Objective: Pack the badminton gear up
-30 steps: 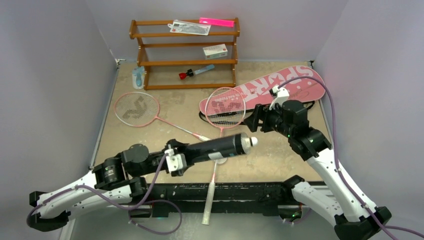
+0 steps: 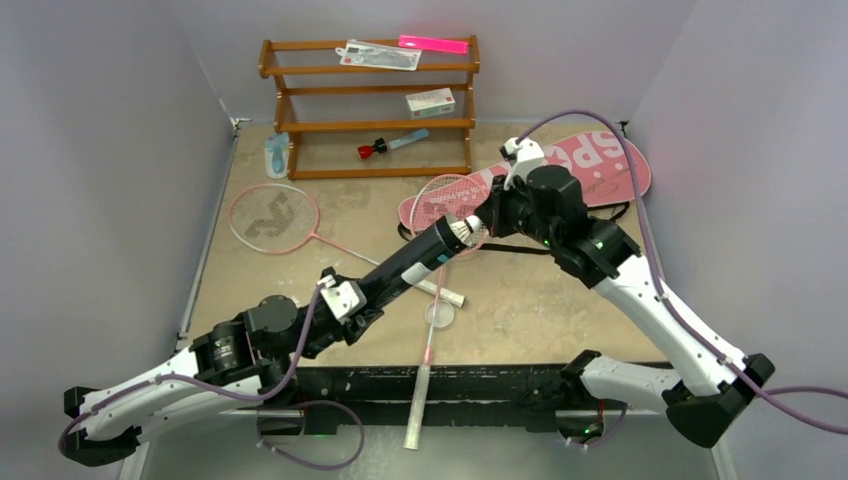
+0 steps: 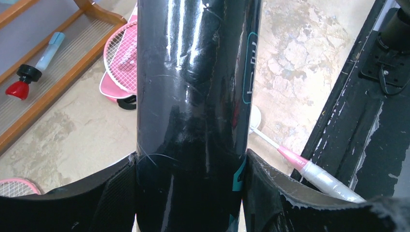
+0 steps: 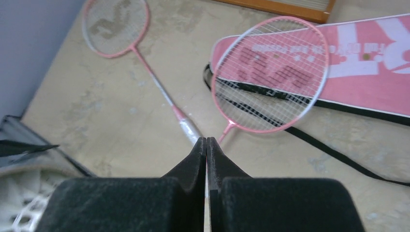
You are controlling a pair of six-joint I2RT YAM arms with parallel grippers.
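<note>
My left gripper is shut on a long black shuttlecock tube, its fingers on both sides. In the top view the tube slants up and right. A white feathered shuttlecock shows at its far end. Right beside that end is my right gripper. Its fingertips meet in the right wrist view, nothing visible between them; blurred white feathers show at lower left. One pink racket lies at left; another racket overlaps the pink SPORT bag.
A wooden rack holding small items stands at the back. A round clear lid lies under the tube. The second racket's handle sticks out over the black front edge. The right front floor is free.
The tube has swung from nearly level to slanting upward. My right gripper came left to the tube's end.
</note>
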